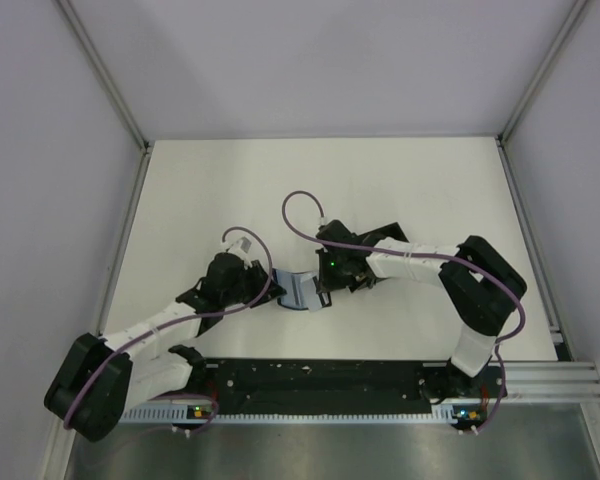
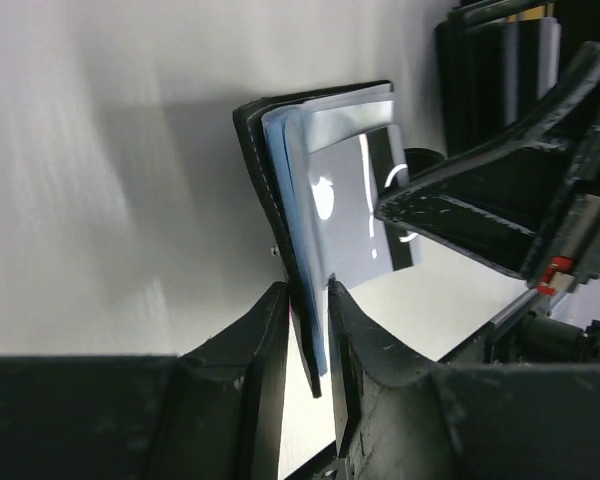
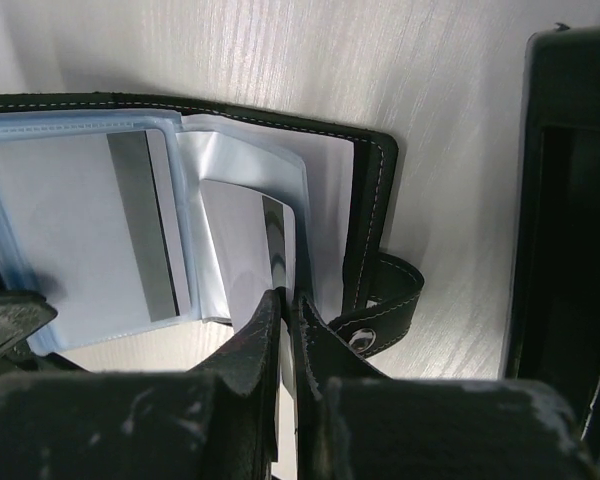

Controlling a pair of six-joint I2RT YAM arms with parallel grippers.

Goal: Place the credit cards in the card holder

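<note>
The open card holder [image 1: 293, 290] lies on the white board between both grippers, black with a blue-edged clear sleeve. In the left wrist view its near edge [image 2: 305, 260] rises from the board between the fingertips of my left gripper, which are close together; how tightly they grip is unclear. My right gripper is shut at the holder's other half, its tips on a white card [image 3: 240, 240] in the inner pocket; whether it grips the card is unclear. A strap with a snap [image 3: 375, 315] sticks out at that end.
A black case [image 3: 570, 210] lies beside the holder to the right, partly under the right arm in the top view. The back and left of the white board [image 1: 230, 180] are clear.
</note>
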